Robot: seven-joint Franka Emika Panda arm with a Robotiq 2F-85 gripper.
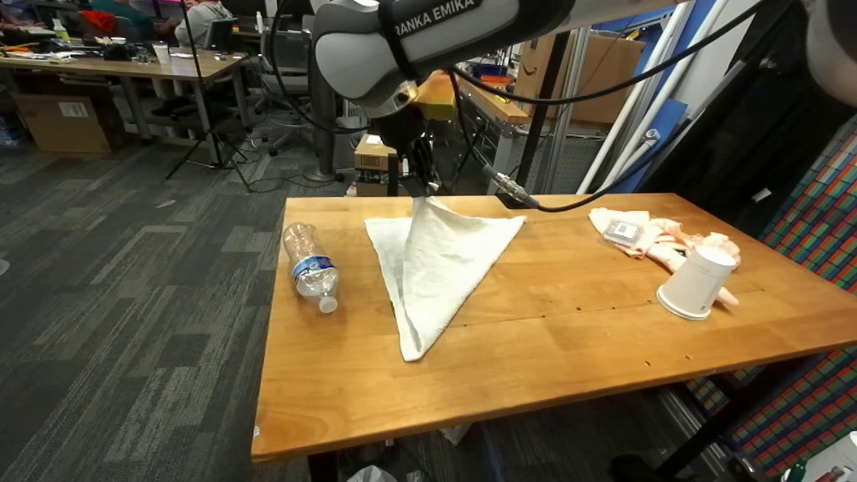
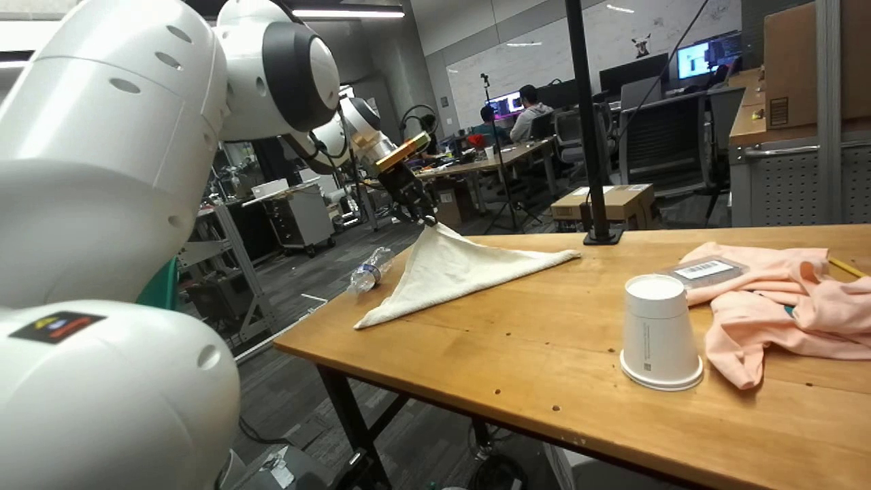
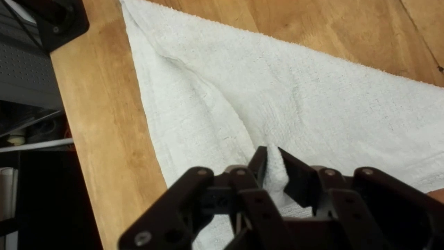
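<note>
A white towel [image 1: 459, 269] lies on the wooden table, partly folded over itself into a rough triangle. One part of it is lifted off the surface by my gripper [image 1: 423, 191], whose fingers are shut on the fabric. In the wrist view a small ridge of towel [image 3: 275, 173] sticks up between the black fingertips. From the second exterior view, the towel [image 2: 457, 265] rises to a peak below my gripper [image 2: 429, 219], near the table's far left. The underside of the raised fold is mostly hidden.
A clear plastic bottle [image 1: 313, 269] lies at the left, close to the towel. To the right are an upside-down white cup [image 2: 659, 331], peach cloth [image 2: 767, 302] and a small clear case [image 1: 623, 231]. A black post [image 2: 600, 233] stands at the back edge. Bare table [image 1: 554, 321] separates towel and cup.
</note>
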